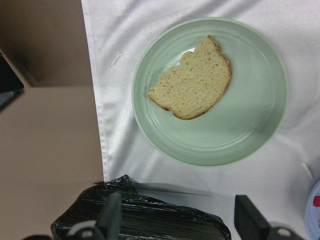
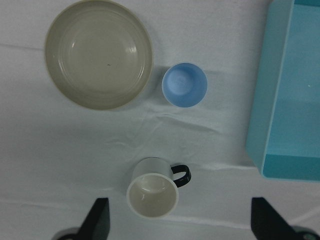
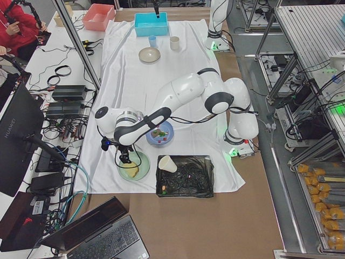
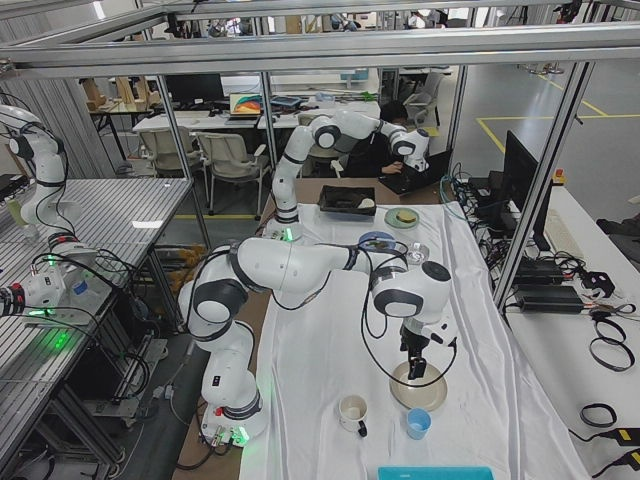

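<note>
A slice of bread (image 1: 192, 80) lies on a green plate (image 1: 215, 150), with my left gripper open above and beside it, its fingers framing nothing held. A black bag-lined bin (image 3: 186, 183) holding a white cup (image 3: 167, 164) stands by the plate. A blue plate (image 3: 167, 137) with small food pieces sits behind. My right gripper is open, high over the far end, above a beige dish (image 2: 98, 55), a blue cup (image 2: 184, 84) and a mug with a black handle (image 2: 152, 195).
A turquoise bin (image 2: 270, 100) stands beside the cups. The middle of the white cloth (image 3: 135, 81) is fairly clear. A laptop (image 3: 108, 237) and cables border the near and left sides.
</note>
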